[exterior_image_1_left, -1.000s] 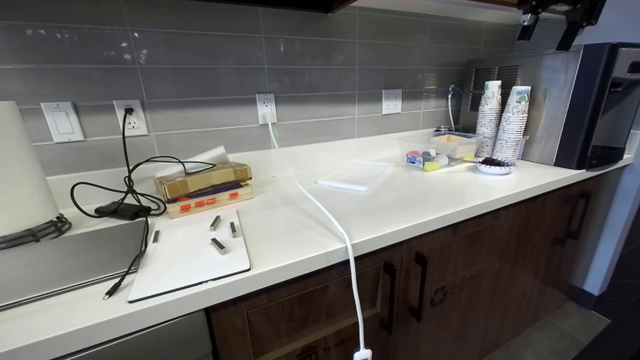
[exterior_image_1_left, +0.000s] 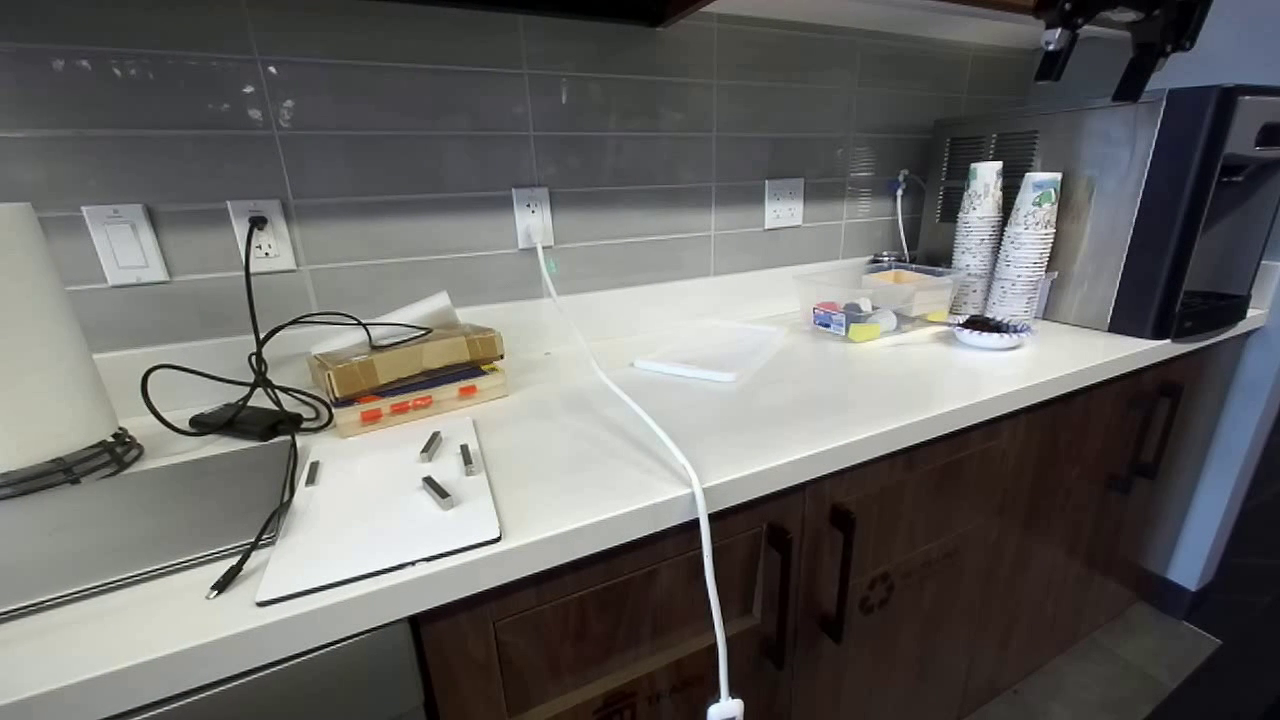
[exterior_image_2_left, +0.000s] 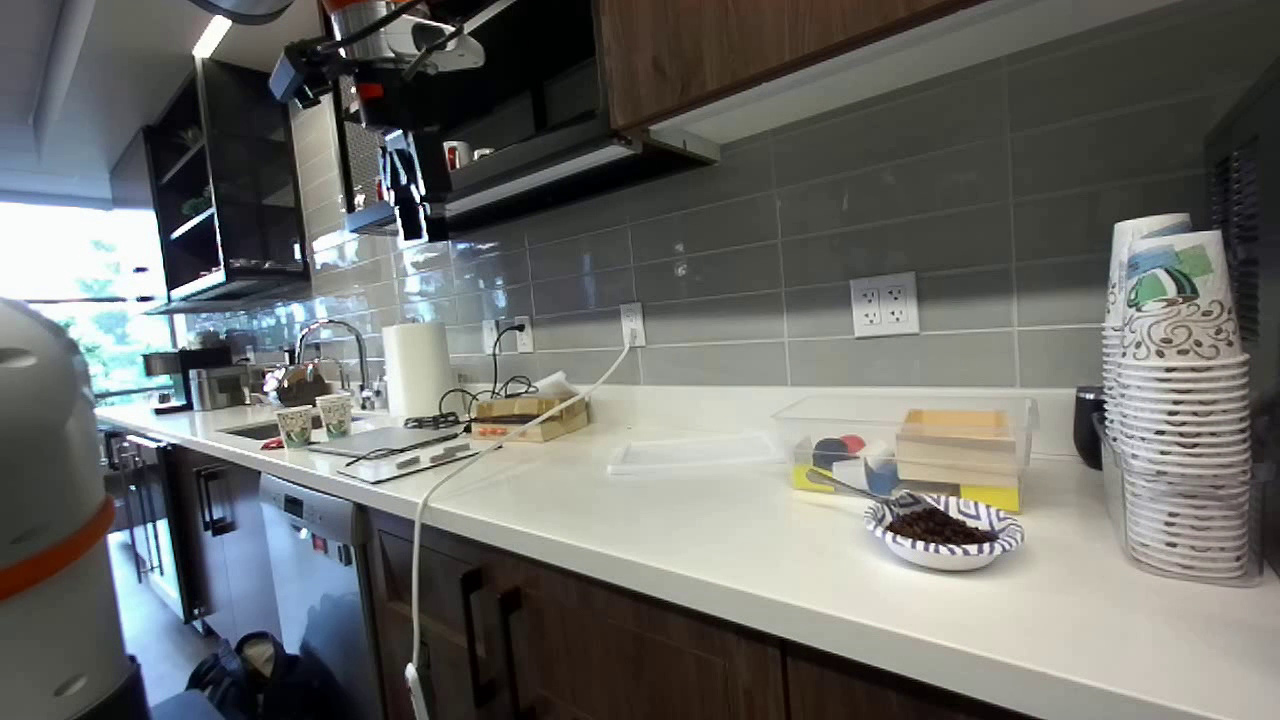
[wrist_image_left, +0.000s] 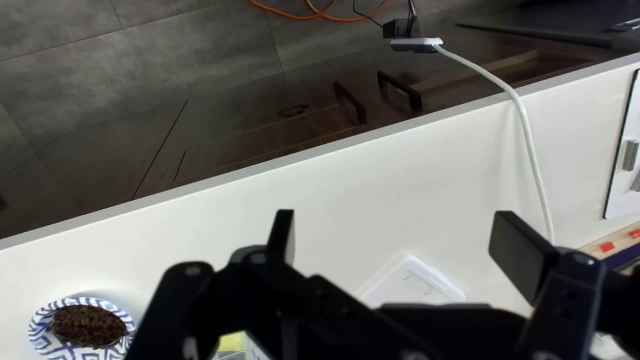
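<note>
My gripper is open high above the counter, its two dark fingers wide apart with nothing between them. In exterior view 1 the gripper (exterior_image_1_left: 1094, 74) shows at the top right corner, and in the second exterior view the gripper (exterior_image_2_left: 410, 204) hangs at upper left. A patterned paper bowl (exterior_image_2_left: 939, 554) holds dark brown bits (exterior_image_2_left: 942, 526) and a fork (exterior_image_2_left: 840, 482). Behind it a clear plastic bin (exterior_image_2_left: 1026, 420) contains small items. The white lid (exterior_image_1_left: 708, 354) lies flat on the counter; part of this lid (wrist_image_left: 414, 282) shows below the gap between the fingers.
Paper cup stacks (exterior_image_1_left: 1005, 246) stand beside the dispenser (exterior_image_1_left: 1134, 216). A white power cable (exterior_image_1_left: 648, 420) crosses the counter and hangs over its front edge. To the left are a whiteboard (exterior_image_1_left: 372, 528) with several metal blocks and some boxes (exterior_image_1_left: 414, 366). Mid-counter is largely clear.
</note>
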